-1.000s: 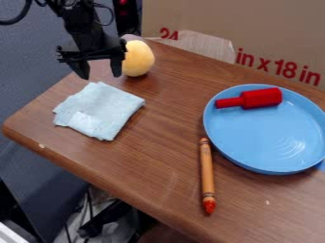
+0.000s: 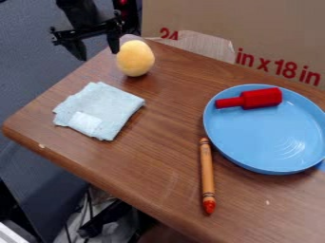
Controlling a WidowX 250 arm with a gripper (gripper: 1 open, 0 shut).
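Observation:
My black gripper (image 2: pixel 94 48) hangs at the upper left, beyond the table's back-left edge, its fingers spread open with nothing seen between them. To its right a pale yellow egg-shaped object (image 2: pixel 135 58) stands on the table. A folded light-blue cloth (image 2: pixel 99 110) lies on the left part of the table, below the gripper in the view. A blue plate (image 2: pixel 264 144) on the right holds a red rolling pin (image 2: pixel 260 98). An orange crayon (image 2: pixel 207 175) lies beside the plate, red tip toward the front.
A cardboard box (image 2: pixel 235 33) stands along the back. The wooden table (image 2: pixel 140 166) is bare in the middle and front. Its left edge drops to a grey surface with cables below.
My gripper has moved up, toward the back, away from above the cloth. The objects on the table have not visibly moved.

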